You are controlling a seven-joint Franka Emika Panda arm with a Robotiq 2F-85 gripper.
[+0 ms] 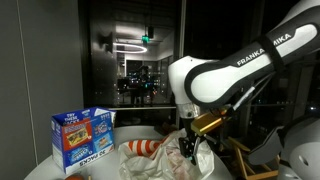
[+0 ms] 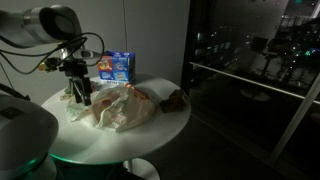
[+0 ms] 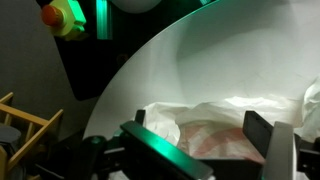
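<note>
A crumpled, whitish translucent bag (image 1: 137,165) rests on the round white table, with something pinkish showing through it. My gripper (image 1: 190,148) points down at the bag's right part in exterior view 1. In the wrist view the gripper stands open, its two fingers well apart, with the bag (image 3: 225,112) and its pinkish contents below and between them. Whether the fingertips touch the bag I cannot tell. Exterior view 2 has the gripper (image 2: 86,93) at the left side of the bag (image 2: 128,112).
A blue snack box (image 1: 84,140) stands upright on the table's left. Behind the bag lies a red-and-white striped item (image 1: 144,147). A dark brown item (image 2: 176,101) sits near the table edge. Off the table is a wooden chair (image 1: 266,150). The near tabletop (image 2: 110,148) is bare.
</note>
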